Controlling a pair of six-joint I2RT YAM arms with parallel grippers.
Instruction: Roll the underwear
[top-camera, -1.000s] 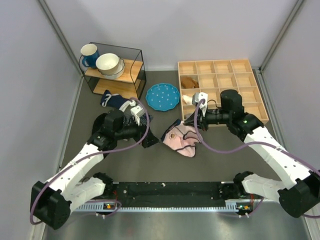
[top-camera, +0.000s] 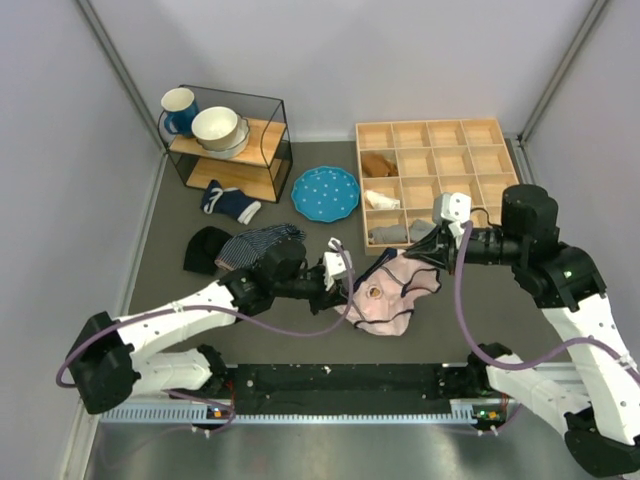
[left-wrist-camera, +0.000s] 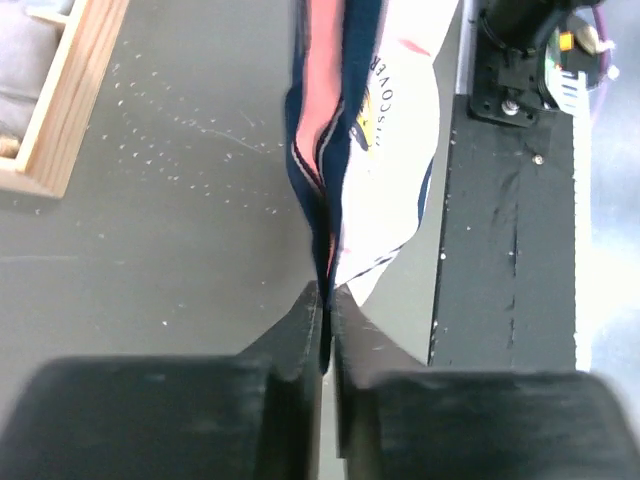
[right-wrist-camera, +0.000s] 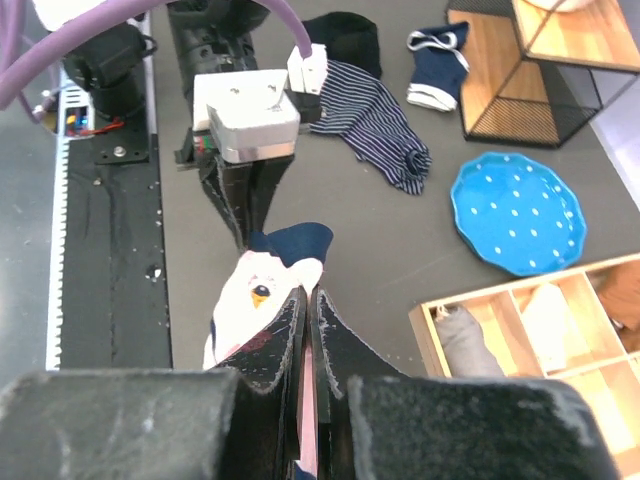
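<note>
The pink underwear (top-camera: 393, 295), edged in dark navy and with a small printed figure, hangs stretched between my two grippers above the table. My left gripper (top-camera: 338, 303) is shut at its left end; in the left wrist view the navy edge of the underwear (left-wrist-camera: 322, 215) runs in between the fingertips. On the upper right my right gripper (top-camera: 410, 254) is shut on the other end, and in the right wrist view pink cloth (right-wrist-camera: 308, 410) shows between and below its fingers. Part of the underwear is hidden behind those fingers.
A wooden compartment box (top-camera: 440, 133) stands behind the right arm, some cells holding rolled cloth. A blue dotted plate (top-camera: 326, 194), a wire shelf (top-camera: 262, 120) with dishes, navy socks (top-camera: 230, 202), a striped cloth (top-camera: 262, 243) and a black cloth (top-camera: 203, 250) lie left and behind.
My left gripper has moved right to the underwear's left end and closed on it. Both arms have shifted right, and the underwear has moved right and toward the front with them.
</note>
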